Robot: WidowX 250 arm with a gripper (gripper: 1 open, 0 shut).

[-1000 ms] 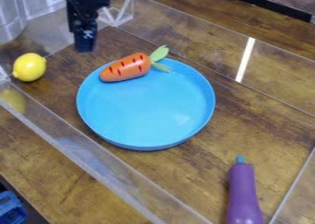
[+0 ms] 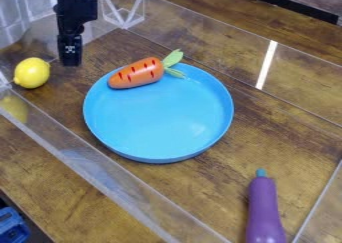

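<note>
My black gripper (image 2: pixel 71 42) hangs at the upper left, pointing down, above and behind a yellow lemon (image 2: pixel 32 72); nothing shows between its fingers, and their spacing is hard to make out. A toy carrot (image 2: pixel 134 75) with a green top lies on the back part of a round blue plate (image 2: pixel 158 122). A purple toy eggplant (image 2: pixel 263 209) lies at the lower right, apart from the plate.
Clear plastic walls border the wooden table (image 2: pixel 247 127) at the left and along the front left. A blue object (image 2: pixel 8 228) sits at the lower left edge. The table right of the plate is clear.
My gripper has moved left from where it was a second ago and now reaches a little lower. The lemon, carrot, plate and eggplant have not moved.
</note>
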